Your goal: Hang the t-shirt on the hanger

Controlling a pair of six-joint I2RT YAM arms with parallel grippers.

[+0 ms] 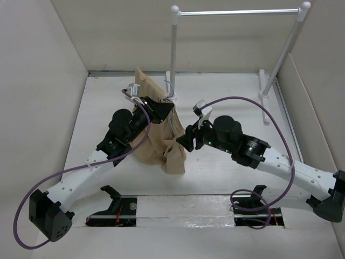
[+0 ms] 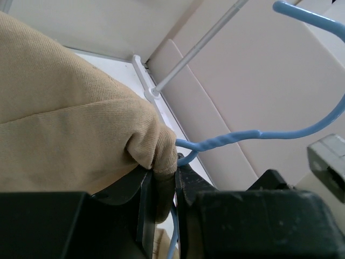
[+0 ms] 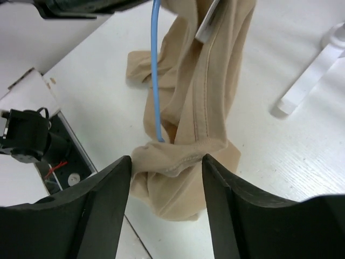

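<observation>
My left gripper (image 1: 166,108) is shut on the tan t-shirt (image 1: 153,145) (image 2: 70,108) together with the blue hanger (image 2: 242,135), whose hook rises to the upper right in the left wrist view. The shirt hangs down toward the floor. My right gripper (image 1: 188,139) stands open at the shirt's lower right; in the right wrist view a bunched fold of cloth (image 3: 178,154) lies between its fingertips, with the hanger's blue bar (image 3: 154,70) above it.
A white rack with a top bar (image 1: 237,12) stands at the back, its left post (image 1: 173,54) just behind the shirt. The floor (image 1: 221,91) to the right is clear. Walls enclose the sides and back.
</observation>
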